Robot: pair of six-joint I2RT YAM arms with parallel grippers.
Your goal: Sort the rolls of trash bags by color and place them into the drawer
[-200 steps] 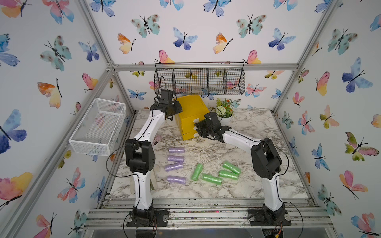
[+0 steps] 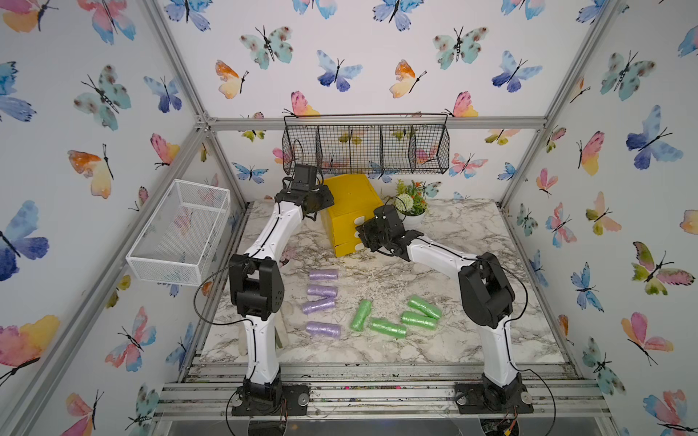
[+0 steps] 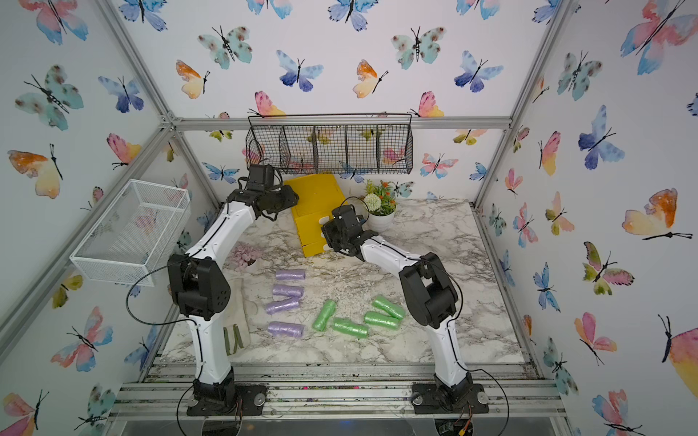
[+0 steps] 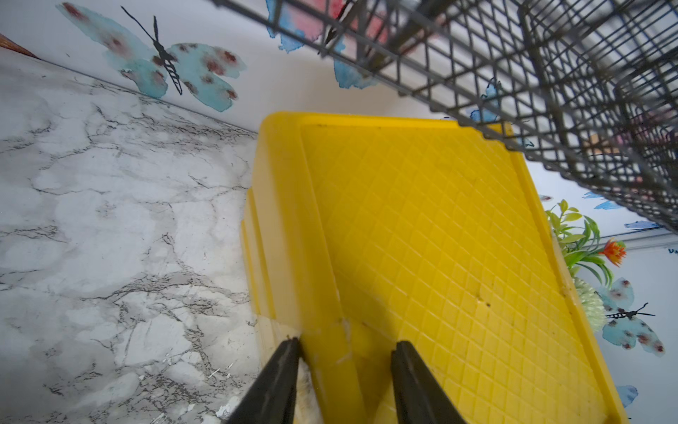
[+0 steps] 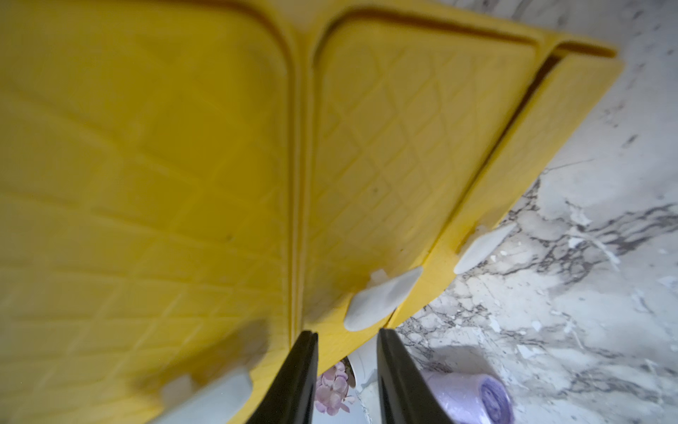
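Observation:
A yellow drawer unit with white handles stands at the back centre. My left gripper is part open at its top left edge, fingers either side of the rim in the left wrist view. My right gripper is part open in front of the drawer fronts, near a white handle; contact is unclear. Purple rolls lie left of centre in front, and green rolls to their right.
A black wire basket hangs above the unit. A flower pot stands beside it. A white mesh basket is at the left wall. The table's right side is clear.

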